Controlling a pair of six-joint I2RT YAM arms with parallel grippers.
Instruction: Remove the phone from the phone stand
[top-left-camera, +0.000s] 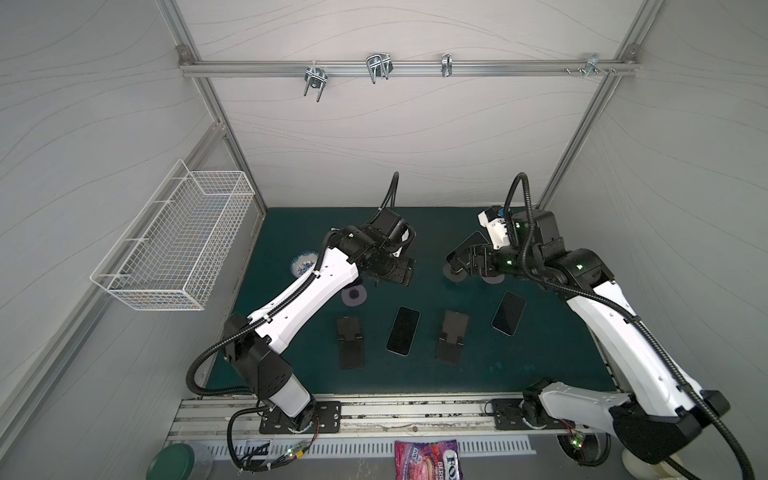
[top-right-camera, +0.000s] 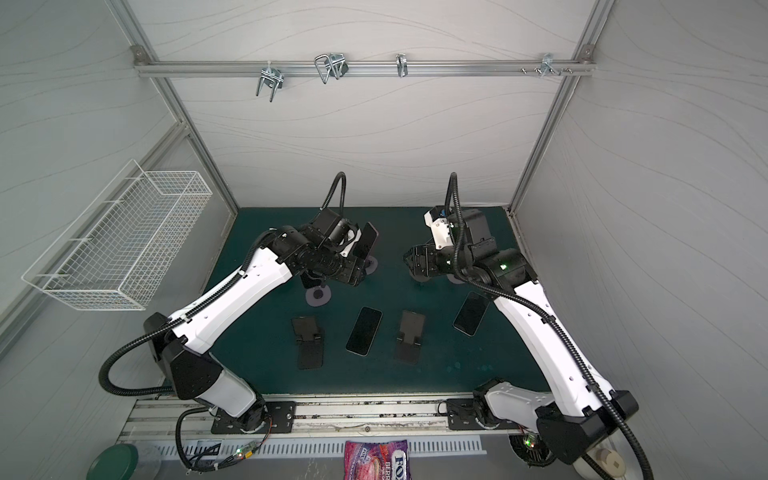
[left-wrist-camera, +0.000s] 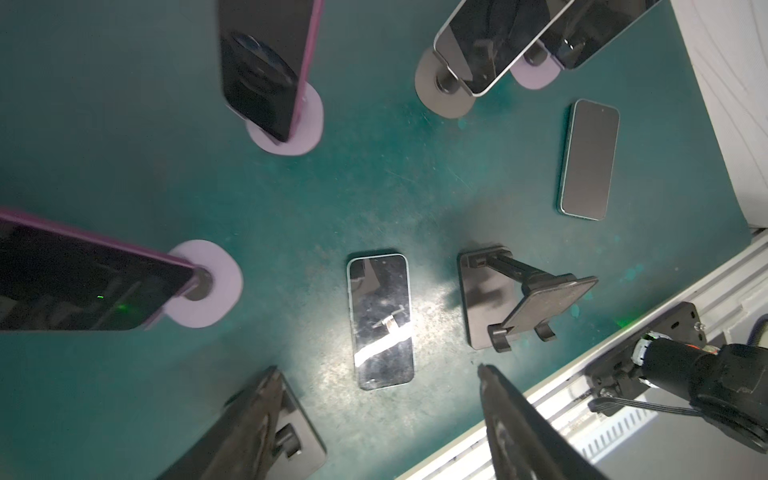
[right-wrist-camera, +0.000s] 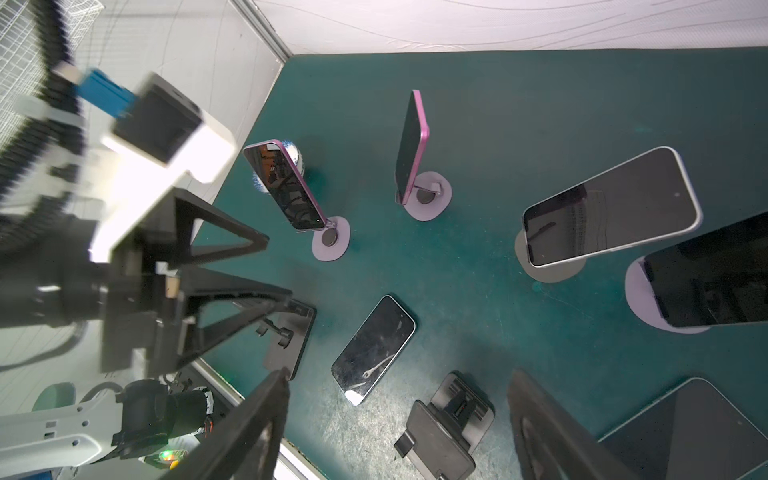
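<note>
Two black folding phone stands, one (right-wrist-camera: 444, 432) near mid-table and one (top-left-camera: 350, 342) to its left, hold no phone. A phone (left-wrist-camera: 381, 320) lies flat between them. Another phone (left-wrist-camera: 589, 160) lies flat to the right. On round-based stands at the back rest a white-edged phone (right-wrist-camera: 616, 208), a dark phone (right-wrist-camera: 712, 276) beside it, and two pink-edged phones, one left (right-wrist-camera: 286, 184) and one behind (right-wrist-camera: 412, 148). My left gripper hovers above the table, open and empty. My right gripper is open too, raised, with nothing between its fingers.
A white wire basket (top-left-camera: 180, 240) hangs on the left wall. A blue-patterned bowl (top-left-camera: 304, 263) sits at the back left, partly behind my left arm. A bag (top-left-camera: 428, 460) lies in front, off the table. The green mat's front right is clear.
</note>
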